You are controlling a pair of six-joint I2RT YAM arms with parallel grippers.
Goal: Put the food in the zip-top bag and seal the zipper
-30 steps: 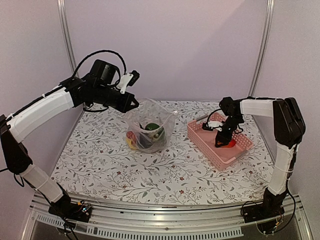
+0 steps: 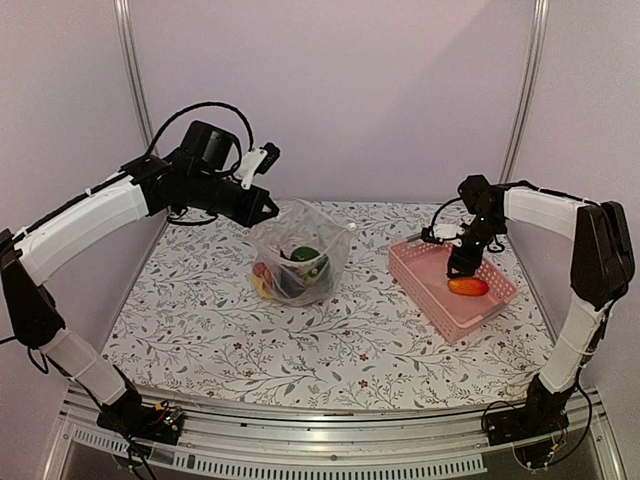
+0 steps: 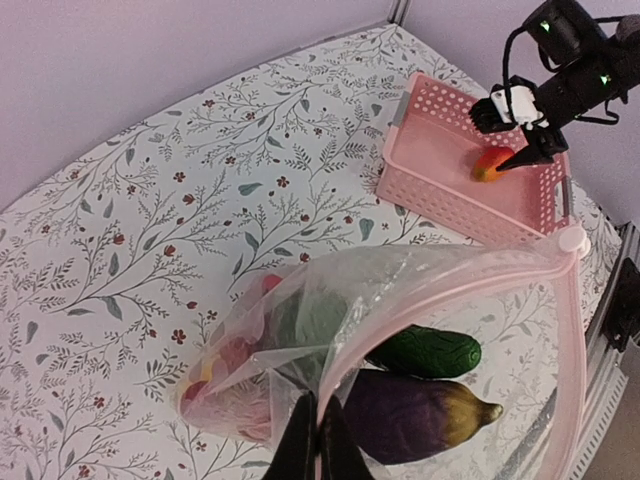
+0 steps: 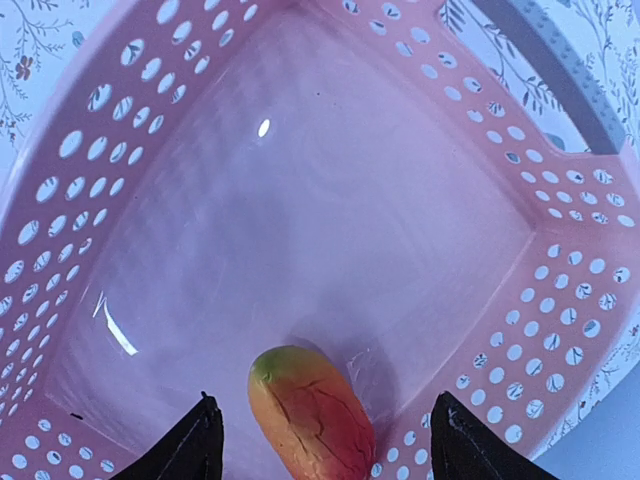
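The clear zip top bag (image 2: 335,240) stands with its mouth spread, held up at its rim by my left gripper, which is shut on that thin edge. Inside it are a green cucumber-like vegetable (image 3: 425,352), an eggplant (image 3: 415,415) and other food partly hidden by the plastic. A red-orange mango-like fruit (image 4: 312,410) lies alone on the floor of the pink basket (image 2: 430,290). My right gripper is over the basket with its fingers (image 4: 190,440) wide apart; the fruit shows between them in the right wrist view, and nothing is gripped.
Perforated walls (image 4: 545,340) of the basket rise close around the right gripper. Between bag and basket the floral tablecloth (image 2: 370,350) is bare, as is the front of the table.
Over the last second the basket shifted slightly right. My right gripper has moved back from over the fruit, leaving the fruit in clearer view. The left arm and bag stayed still.
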